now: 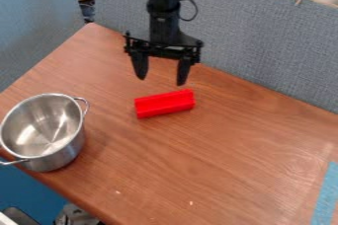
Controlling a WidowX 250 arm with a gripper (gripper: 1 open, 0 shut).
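Observation:
My black gripper hangs open above the back middle of the wooden table, its two fingers spread and nothing between them. A little in front of it lies a red block, elongated and roughly horizontal. A steel pot with side handles stands at the table's left edge.
Grey padded walls bound the table at the back and left. A blue strip runs at the right front edge. The right and front of the tabletop are clear.

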